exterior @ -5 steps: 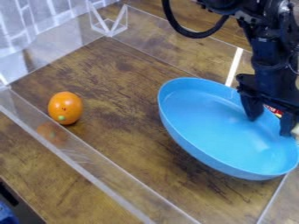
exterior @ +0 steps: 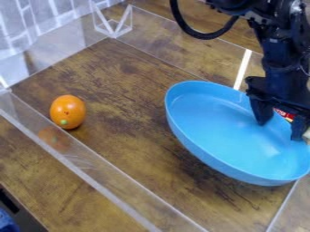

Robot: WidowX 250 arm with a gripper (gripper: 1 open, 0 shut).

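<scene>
My black gripper [exterior: 278,118] hangs at the right over the far rim of a blue oval bowl [exterior: 230,136], its fingers apart and reaching down into the bowl's right part. A small red-and-white item shows behind the fingers, mostly hidden. An orange fruit [exterior: 68,111] sits on the wooden surface at the left, well apart from the bowl.
Clear plastic walls border the wooden surface [exterior: 121,86] along the left and back. A white wire-like piece [exterior: 111,24] stands at the back. The wood between the orange and the bowl is clear.
</scene>
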